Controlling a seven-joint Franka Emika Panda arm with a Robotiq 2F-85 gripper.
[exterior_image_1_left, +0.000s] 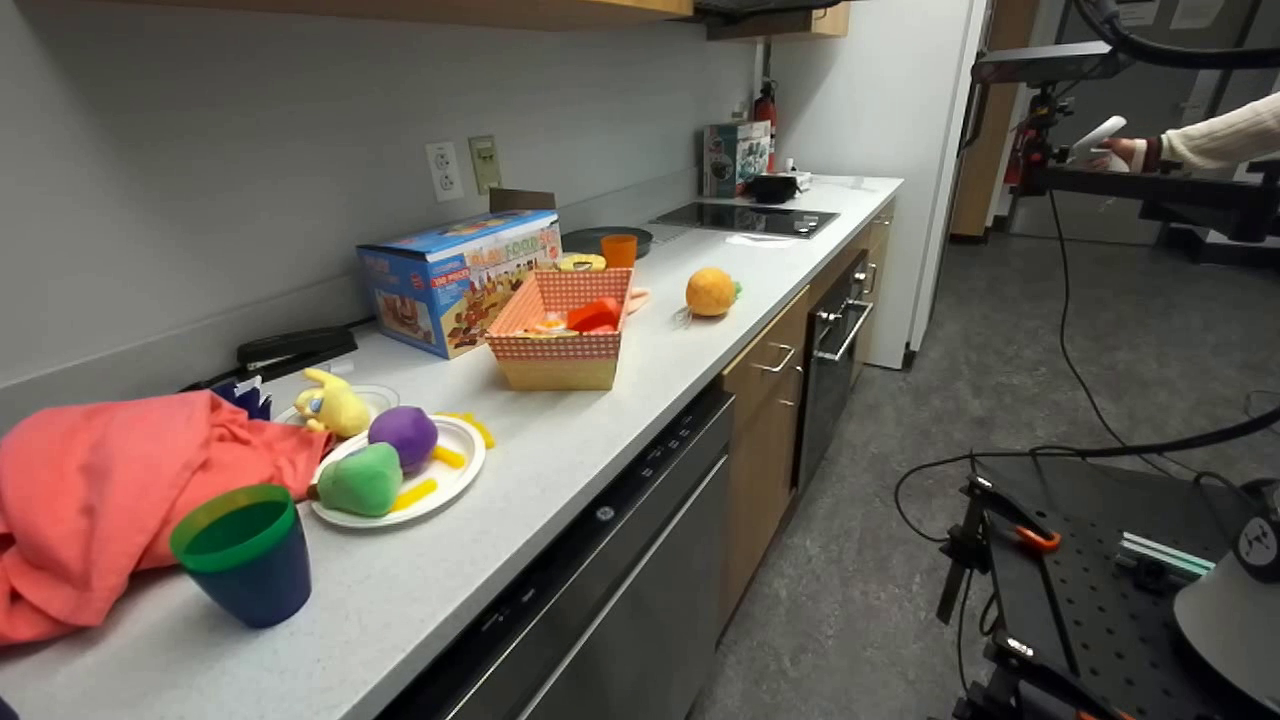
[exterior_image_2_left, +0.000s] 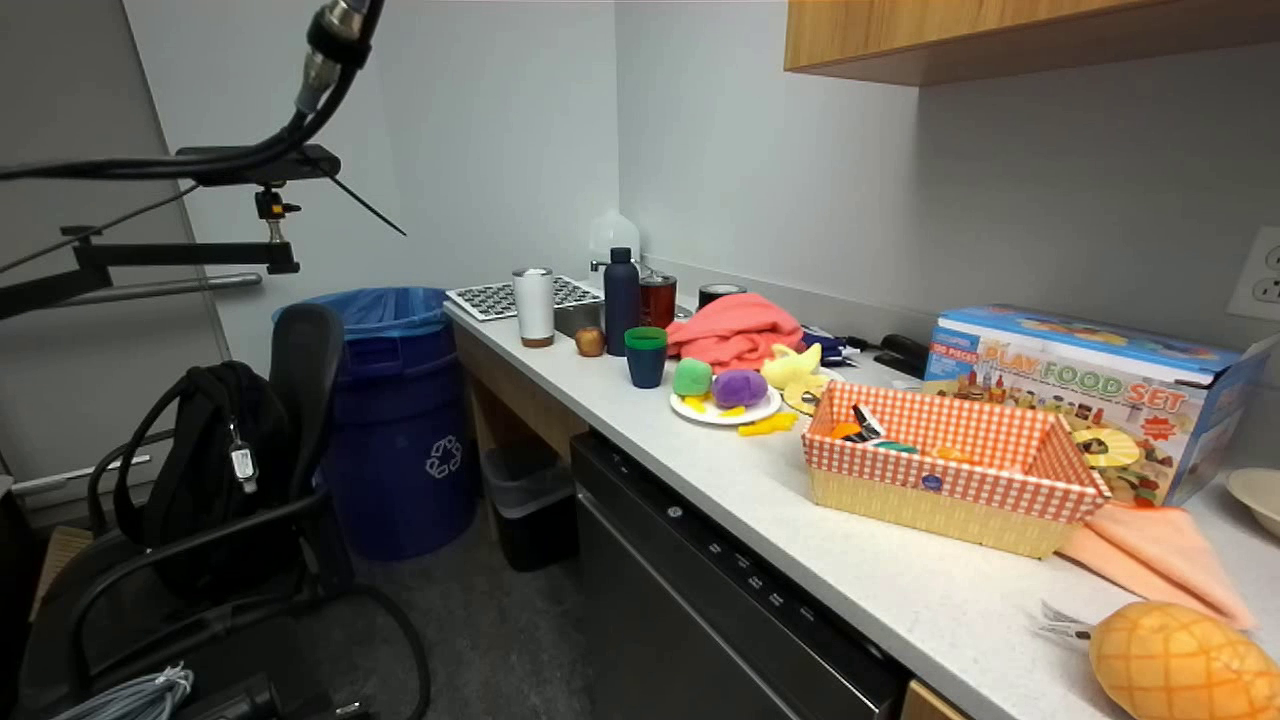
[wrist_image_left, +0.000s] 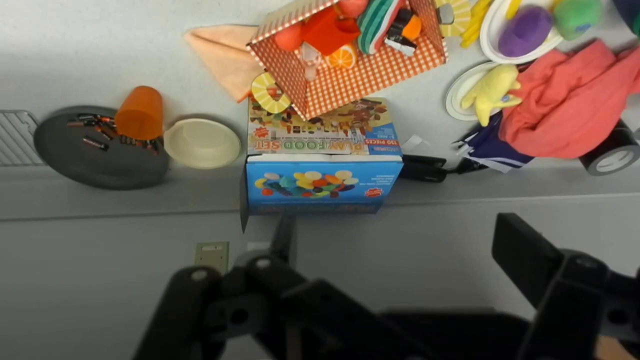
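My gripper is open, its fingers spread wide with nothing between them; in the wrist view it hangs high over the counter, near the wall. Below it stands the blue play food box (wrist_image_left: 324, 174). A red-checked basket (exterior_image_1_left: 560, 360) holds toy food, with a red piece, a striped slice and an orange slice visible inside. On a white plate (exterior_image_1_left: 462, 470) rest a purple toy (exterior_image_1_left: 404, 437), a green toy (exterior_image_1_left: 361, 480) and yellow sticks. A yellow plush (wrist_image_left: 493, 90) lies on a second plate behind. The pineapple toy (exterior_image_1_left: 711, 292) sits alone farther along the counter.
A coral cloth (exterior_image_1_left: 156, 492) and a blue-green cup (exterior_image_1_left: 245, 558) occupy the near counter end. Beyond the box are a dark pan (wrist_image_left: 72, 153), an orange cup (wrist_image_left: 140, 114) and a pale bowl (wrist_image_left: 202, 143). The counter's front strip is mostly clear. An upper cabinet (exterior_image_2_left: 1032, 42) overhangs.
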